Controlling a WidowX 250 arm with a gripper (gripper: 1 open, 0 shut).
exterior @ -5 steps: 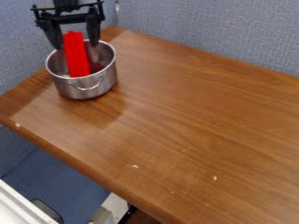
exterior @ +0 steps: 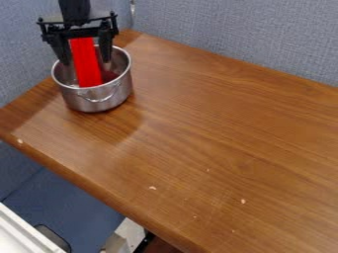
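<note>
A red bar-shaped object [exterior: 87, 63] stands upright, leaning slightly, inside a steel pot [exterior: 97, 96] at the table's upper left. My black gripper [exterior: 82, 44] hangs from the top of the view over the pot, around the top of the red object, its fingers apart. Whether they touch the object is not clear.
The wooden table [exterior: 218, 128] is clear apart from the pot. Grey padded walls border it at the back and left. At the lower left, beyond the table's edge, are a blue floor area and a white bin [exterior: 24, 237].
My gripper has shifted slightly over the pot, its wrist now more upright. The red object and the pot look almost unmoved.
</note>
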